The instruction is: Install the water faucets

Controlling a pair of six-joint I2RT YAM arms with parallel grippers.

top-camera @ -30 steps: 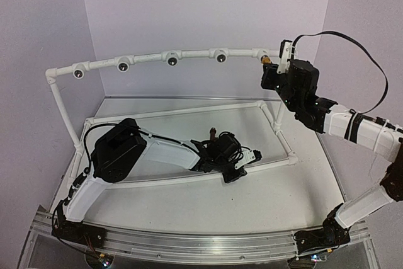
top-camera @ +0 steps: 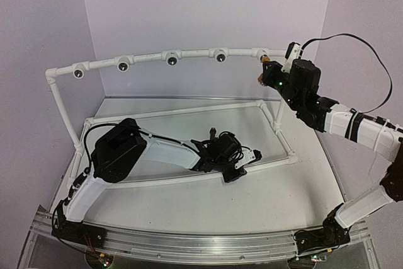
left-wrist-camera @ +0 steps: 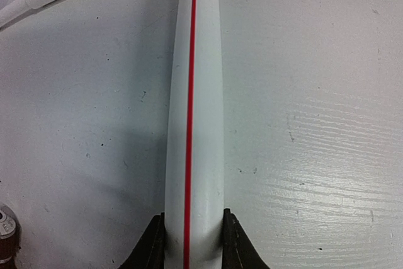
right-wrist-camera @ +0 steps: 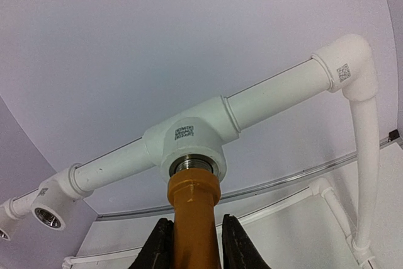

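An orange faucet (right-wrist-camera: 194, 209) meets the rightmost tee (right-wrist-camera: 195, 131) of the raised pipe, its silver threads partly visible at the socket mouth. My right gripper is shut on the faucet's body; in the top view an orange part of it (top-camera: 261, 80) shows under the fingers. Down at the frame's front rail, the left gripper is shut around a white pipe (left-wrist-camera: 204, 111) with a red stripe. A second, brownish faucet (left-wrist-camera: 7, 240) appears at the left wrist view's edge, and a brown piece (top-camera: 213, 133) stands inside the frame in the top view.
Other tees along the upper pipe, such as the middle one (top-camera: 171, 58), have open sockets. The lower white frame (top-camera: 182, 113) lies on the white tabletop (top-camera: 189, 209). A loose black cable (top-camera: 371, 48) arches behind the right gripper.
My right gripper has turned slightly at the tee, and more orange now shows below it. Its cable has swung a little to the right. The left arm has stayed still.
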